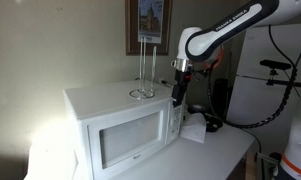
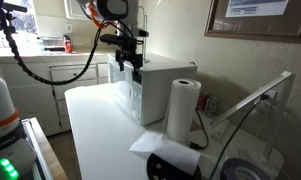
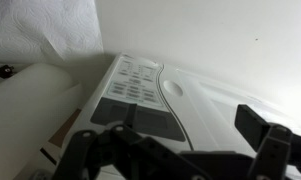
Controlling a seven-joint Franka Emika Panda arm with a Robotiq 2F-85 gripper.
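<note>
A white microwave (image 1: 130,138) stands on the counter with its door closed. Its keypad and dark display (image 3: 140,118) lie beneath the gripper in the wrist view. My gripper points at this front panel, its two fingers wide apart and nothing visible between them. In exterior view 1 the gripper (image 1: 177,98) is at the right end of the microwave's front, near the top edge. Exterior view 2 shows the gripper (image 2: 134,73) close to the same front corner; contact with the panel cannot be made out.
A wire rack (image 1: 142,92) stands on top of the microwave. Beside it are a paper towel roll (image 2: 182,109), a white sheet (image 2: 164,149) and a dark pan (image 2: 175,169). The white counter (image 2: 90,130) before the microwave is largely clear.
</note>
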